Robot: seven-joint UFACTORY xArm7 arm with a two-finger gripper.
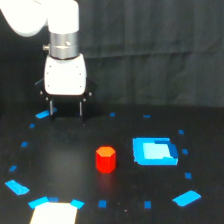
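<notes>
A red, roughly hexagonal block (pixel 105 159) sits on the dark table near the middle of the view. To its right lies a blue square-shaped thing with a white centre, perhaps a shallow tray (pixel 138 152). At the upper left my gripper (pixel 67 108) hangs with its two dark fingers spread wide. Nothing shows between them. It is apart from the red block, up and to the left of it in the view.
Small blue marks dot the dark table, with larger blue strips (pixel 186 198) near the front. A bright pale square (pixel 53 213) is cut off by the bottom edge. Dark curtain covers the back. Bare table surrounds the red block.
</notes>
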